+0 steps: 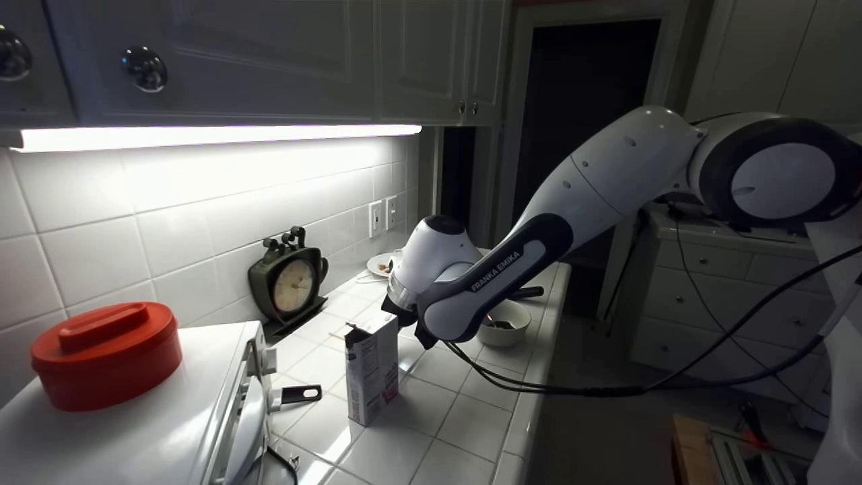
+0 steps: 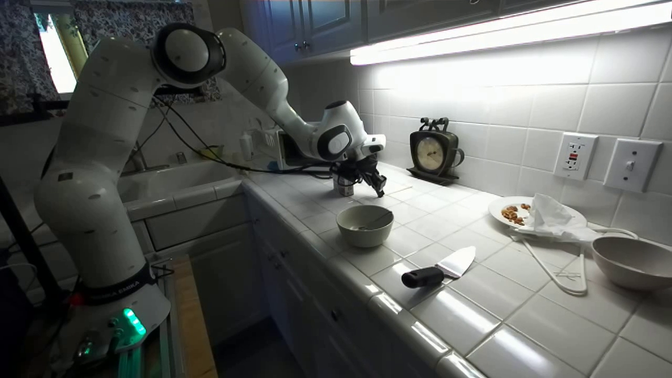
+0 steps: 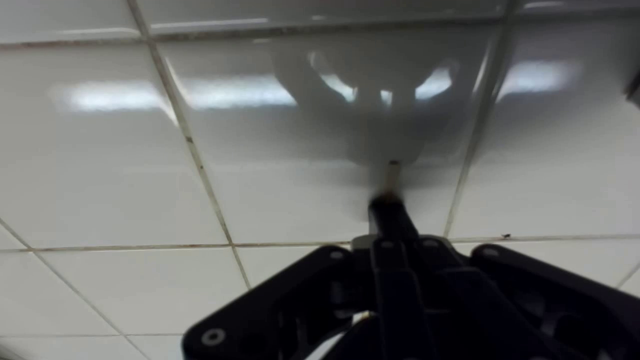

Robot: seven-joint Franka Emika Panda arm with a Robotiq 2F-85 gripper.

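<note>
My gripper is shut, its dark fingers pressed together just over the white tiles, and no object shows between them. Past the fingertips in the wrist view is a short pale strip point(image 3: 393, 173) with a dark end. I cannot tell whether it is a stick's end or a reflection. Exterior view 2 has the gripper point(image 2: 380, 190) low over the counter, behind the bowl point(image 2: 365, 227). In exterior view 1 a carton point(image 1: 373, 368) with a torn top stands upright in front of the gripper and hides part of it.
Against the wall stands a dark clock-like scale point(image 2: 432, 151). A black-handled server point(image 2: 441, 268), a plate with nuts point(image 2: 511, 217) and another bowl point(image 2: 636, 261) occupy the nearer counter in exterior view 2. A red lidded container point(image 1: 106, 356) rests on the white appliance point(image 1: 153, 416).
</note>
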